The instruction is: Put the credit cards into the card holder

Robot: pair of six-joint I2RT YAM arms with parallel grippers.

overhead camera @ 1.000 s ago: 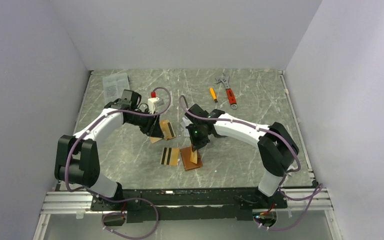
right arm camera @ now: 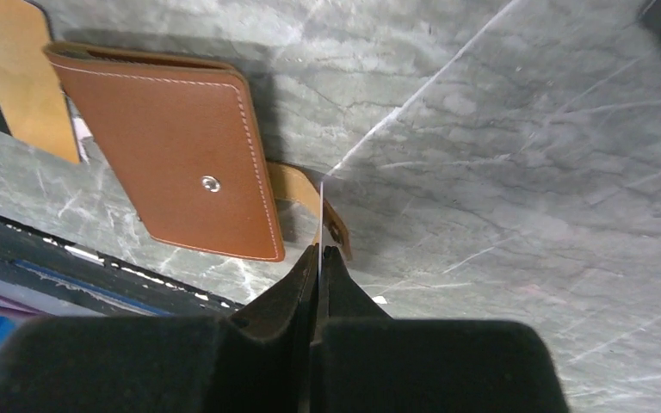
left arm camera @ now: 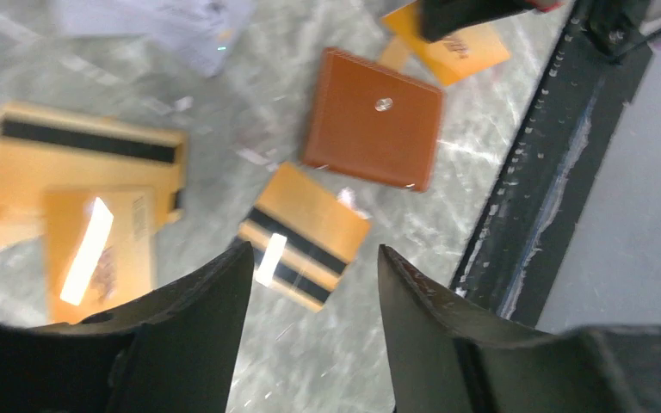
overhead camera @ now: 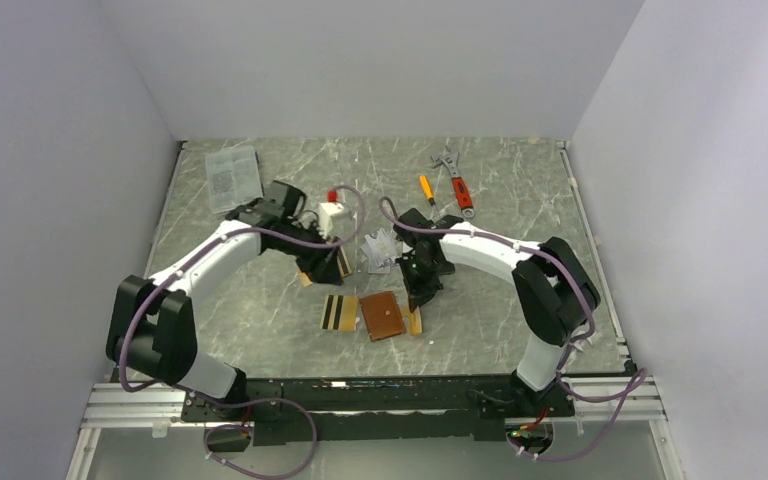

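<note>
The brown leather card holder (overhead camera: pixel 381 316) lies flat with a snap stud on its face; its tan strap (right arm camera: pixel 289 183) sticks out to one side. Just right of the holder, my right gripper (overhead camera: pixel 415 300) is shut on a gold card (left arm camera: pixel 469 53). In the right wrist view this held card (right arm camera: pixel 321 211) is edge-on, a thin upright line over the strap. A gold card with black stripes (overhead camera: pixel 339 313) lies left of the holder. Above the table my left gripper hangs open and empty, near more gold cards (left arm camera: pixel 95 159) on the tabletop.
Behind the holder lies a pale, crumpled-looking item (overhead camera: pixel 378 251). A clear plastic box (overhead camera: pixel 232 180) lies flat at back left; an orange-handled tool (overhead camera: pixel 427 189) and a red-handled wrench (overhead camera: pixel 460 190) lie at back right. The table's front right is mostly clear.
My right gripper has carried its card rightward, from over the holder to beside it. The left gripper has swung right, towards the striped card. The holder stays put.
</note>
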